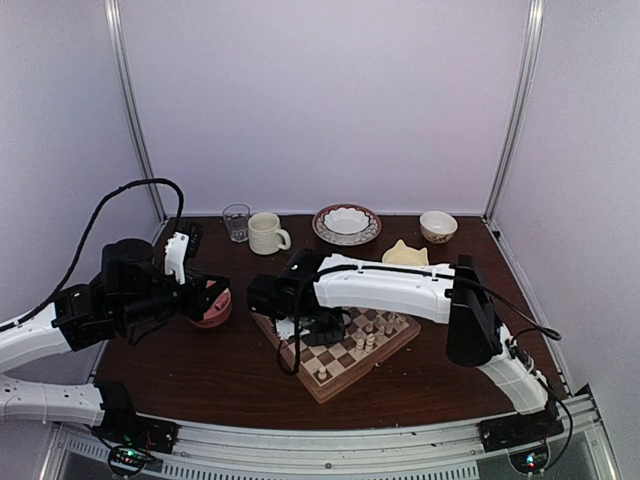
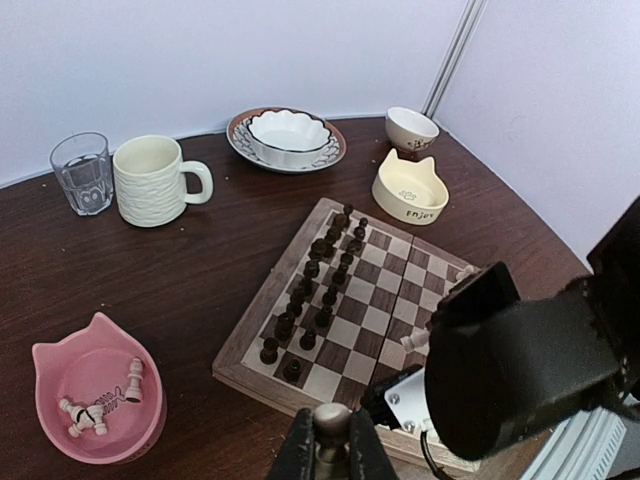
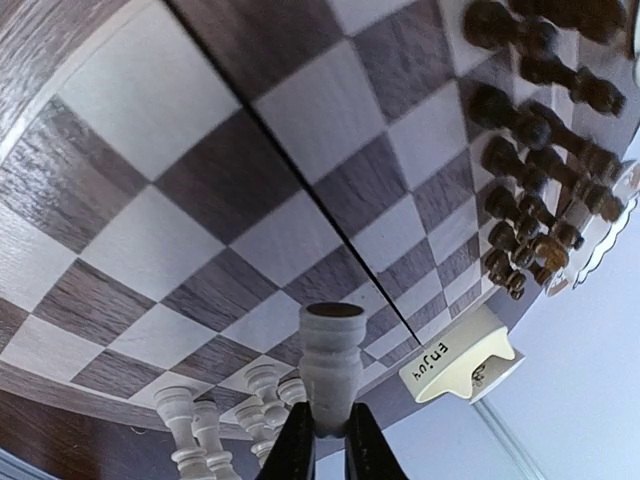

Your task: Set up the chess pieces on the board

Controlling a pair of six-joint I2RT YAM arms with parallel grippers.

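Observation:
The wooden chessboard [image 1: 340, 380] carries dark pieces [image 2: 310, 310] along its far-left side and white pieces [image 3: 185, 430] along its near side. My right gripper is low over the board, shut on a white chess piece [image 3: 330, 365] held above the squares. My left gripper is shut on a white piece [image 2: 331, 425] beside the board's left; in the top view it is above the pink bowl [image 1: 213, 315]. That bowl holds several white pieces [image 2: 85, 415].
A glass [image 1: 236, 223], a mug [image 1: 264, 234], stacked plates [image 1: 346, 230] and a small bowl [image 1: 437, 226] line the back. A cream cat-shaped bowl [image 1: 404, 254] sits behind the board. The front-left table is bare.

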